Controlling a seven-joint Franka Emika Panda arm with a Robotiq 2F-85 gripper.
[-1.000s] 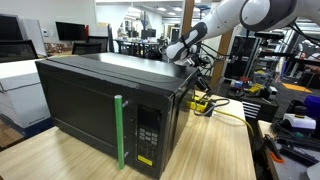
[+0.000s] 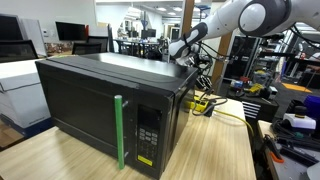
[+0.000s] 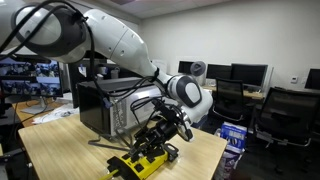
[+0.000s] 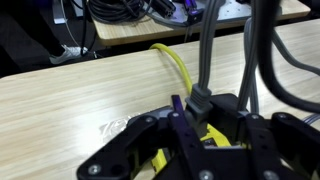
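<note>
A grey cable (image 4: 207, 50) runs down to my gripper in the wrist view, and the fingers are shut on it. Other dark cable loops (image 4: 268, 60) hang close by on the right. Beneath the fingers lies a yellow-and-black object (image 4: 160, 160), mostly hidden by the gripper; exterior view 2 shows it as a yellow block (image 3: 140, 164) on the table under the dark loops. In exterior view 1 my gripper (image 2: 187, 57) is small, beyond the microwave, and its fingertips are hard to make out.
A black microwave (image 2: 105, 105) with a green handle stands on the wooden table (image 2: 205, 155). A yellow cable (image 2: 235, 117) crosses the tabletop. Bare wood (image 4: 60, 120) shows left of the gripper. More coiled cables (image 4: 120, 10) lie beyond the table's edge.
Over the last second the arm has risen slightly and shifted right in exterior view 1. The microwave and the yellow cable on the table have stayed put.
</note>
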